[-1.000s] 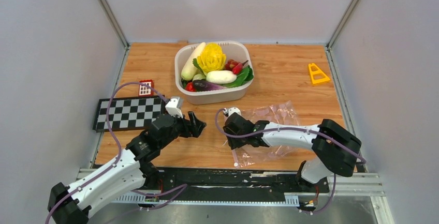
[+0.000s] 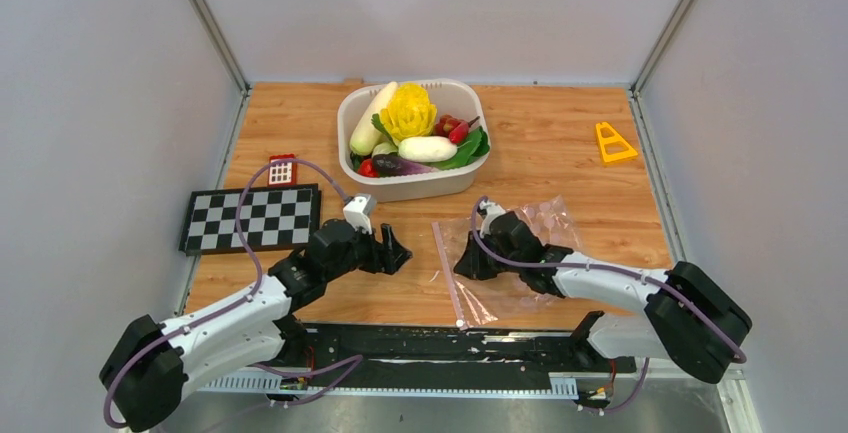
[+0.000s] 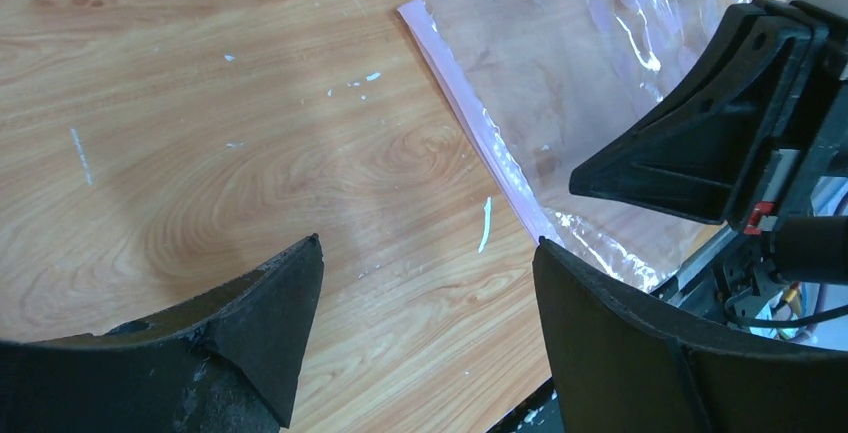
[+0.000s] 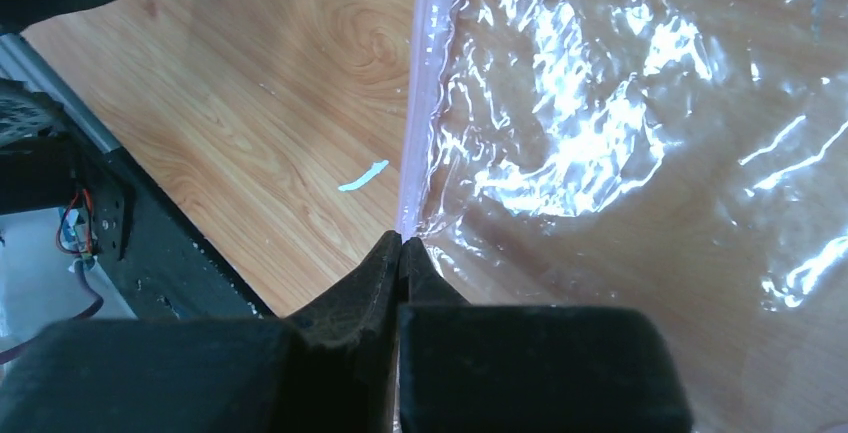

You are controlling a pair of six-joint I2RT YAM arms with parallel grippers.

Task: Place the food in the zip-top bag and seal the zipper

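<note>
The clear zip bag [image 2: 540,228] lies flat on the wood with its lilac zipper strip [image 3: 470,113] along the left edge. My left gripper stands open over bare wood left of the bag. My right gripper is over the bag's zipper edge, its fingertips together; whether film is between them I cannot tell. The food, including a yellow leafy head [image 2: 408,111], a white vegetable [image 2: 427,149], an eggplant [image 2: 400,166] and red peppers, is in a white tub [image 2: 420,187] behind the grippers.
A checkered board [image 2: 245,221] and a small red-and-white item [image 2: 282,171] lie at the left. A yellow triangle piece [image 2: 615,148] lies at the back right. A dark rail [image 2: 440,345] runs along the front edge.
My left gripper has moved right toward the bag. My right gripper has moved right along with its arm, and the bag's near corner has shifted slightly.
</note>
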